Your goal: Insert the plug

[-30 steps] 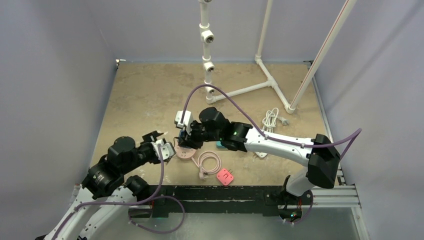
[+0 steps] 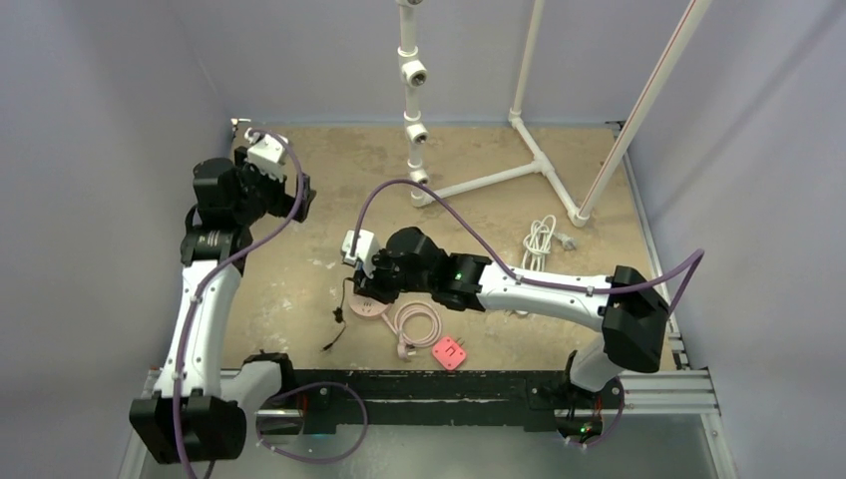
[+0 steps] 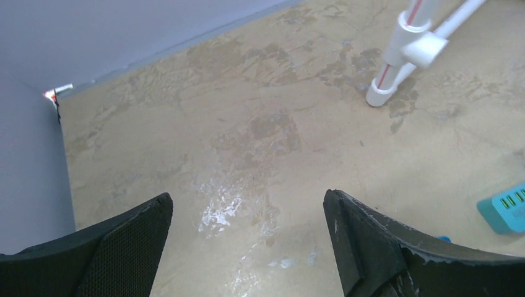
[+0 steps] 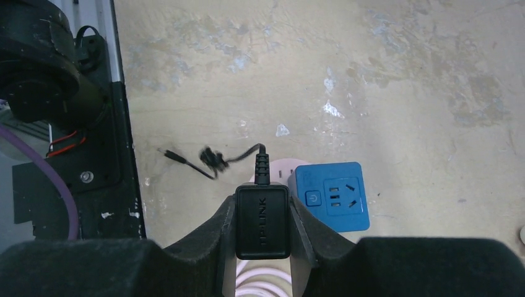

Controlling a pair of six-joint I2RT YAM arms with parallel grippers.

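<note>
In the right wrist view my right gripper is shut on a black TP-LINK power adapter (image 4: 262,219), its cable trailing up behind it. Just right of it and beneath lies a blue socket cube (image 4: 337,207) on a pink round power strip (image 4: 282,168), with sockets facing up. In the top view the right gripper hides most of the cube. My left gripper stands open with nothing between its fingers, over bare table at the back left.
A pink plug block (image 2: 449,353), coiled white cables (image 2: 539,235) and a teal strip (image 3: 504,207) lie around. A white pipe frame (image 2: 542,166) fills the back right. The left of the table is clear.
My left arm has swung from the front centre-left to the back left. My right gripper moved slightly leftward over the blue cube.
</note>
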